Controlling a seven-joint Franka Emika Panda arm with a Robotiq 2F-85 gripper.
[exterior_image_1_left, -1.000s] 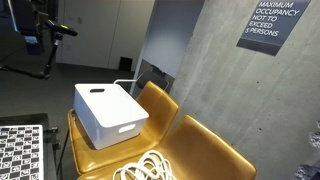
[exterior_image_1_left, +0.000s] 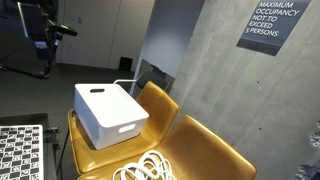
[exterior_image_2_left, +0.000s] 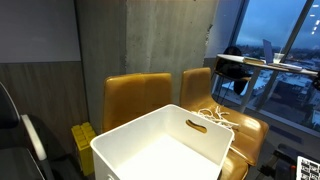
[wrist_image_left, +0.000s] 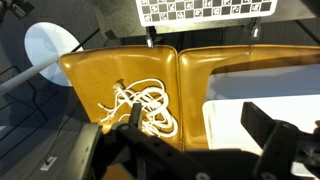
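Observation:
My gripper is open in the wrist view, its dark fingers spread apart at the lower part of the picture with nothing between them. Beneath it are tan leather seats. A loose coil of white rope (wrist_image_left: 150, 105) lies on one seat (wrist_image_left: 90, 70), seen above and to the left of the gap between the fingers. On the neighbouring seat sits a white rectangular bin (exterior_image_1_left: 109, 112) with cut-out handles. From the second exterior view the bin (exterior_image_2_left: 165, 145) looks open at the top, and part of the rope (exterior_image_2_left: 213, 118) shows beyond it.
A black-and-white checkered board (exterior_image_1_left: 20, 153) stands in front of the seats. The concrete wall (exterior_image_1_left: 225, 85) rises behind their backs. In the second exterior view, a yellow box (exterior_image_2_left: 85, 145) is beside the chairs and a high table (exterior_image_2_left: 265, 65) stands near the window.
The arm at the upper left of the first exterior view has shifted slightly. Bin, rope and seats stay where they were.

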